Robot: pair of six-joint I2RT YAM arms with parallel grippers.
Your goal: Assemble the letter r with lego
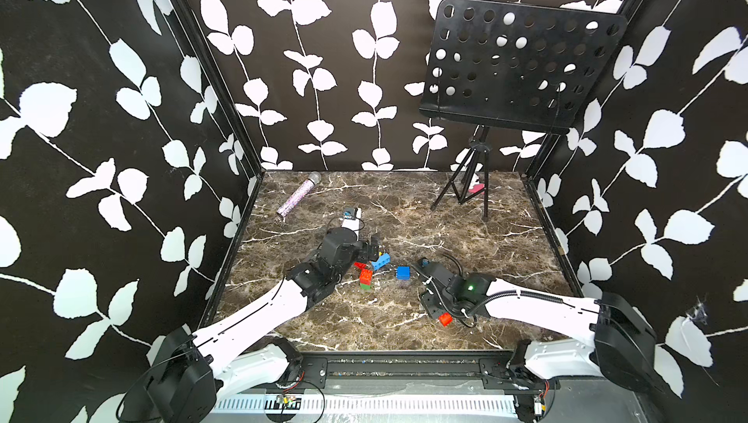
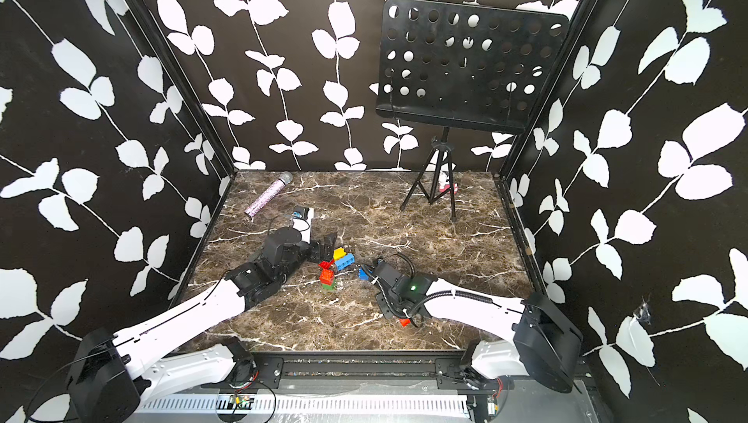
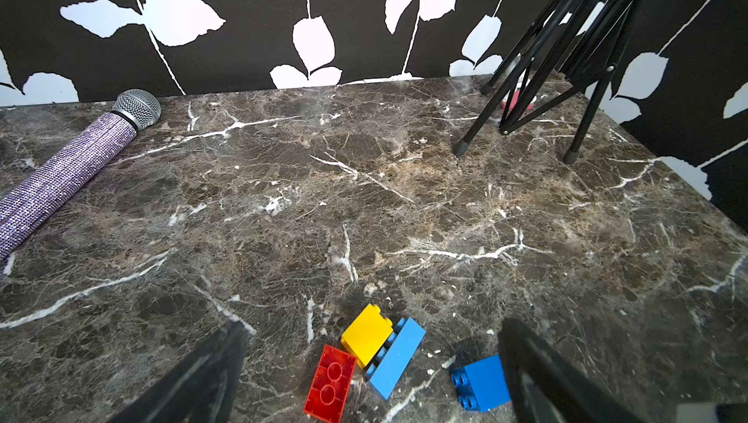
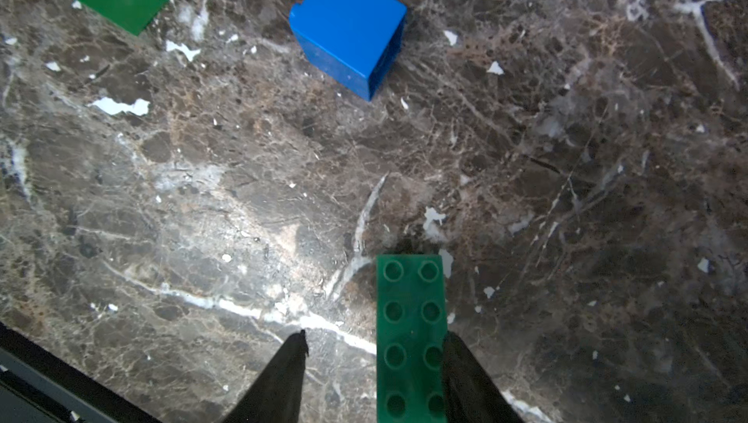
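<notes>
My left gripper is open above a cluster: a red brick (image 3: 327,388), yellow brick (image 3: 366,332), light blue brick (image 3: 397,356) and, to the right, a blue brick (image 3: 484,382). A red-and-green pair (image 1: 365,279) lies near them. My right gripper stands open over a long green plate (image 4: 410,306), which lies between and below its fingers in the right wrist view; the blue brick (image 4: 350,25) is beyond it. Another red brick (image 1: 445,319) shows beside the right gripper in the top left view.
A glittery microphone (image 1: 297,195) lies at the back left. A black music stand (image 1: 522,64) stands at the back right, with a small pink object (image 1: 476,187) among its legs. The back middle of the table is clear.
</notes>
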